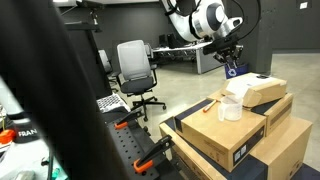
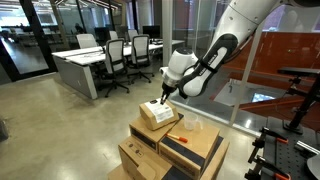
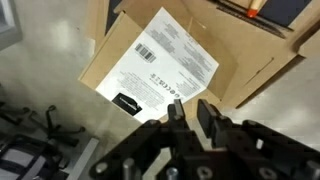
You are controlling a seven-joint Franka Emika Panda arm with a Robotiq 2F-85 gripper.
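A small cardboard box (image 1: 264, 91) with a white printed label (image 3: 160, 65) rests on larger boxes. In the wrist view my gripper stands open over the label's edge, its two dark fingers apart and nothing between them. From the side, the gripper (image 1: 226, 55) is seen low, close to the top of the box. A tool with an orange handle (image 2: 177, 138) lies on the larger box in front, and a clear plastic measuring cup stands beside it.
The larger cardboard box (image 1: 208, 128) forms a raised surface with a drop at its edges. A blue object (image 1: 235, 71) shows behind the small box. Office chairs (image 1: 135, 65) stand on the open floor beyond.
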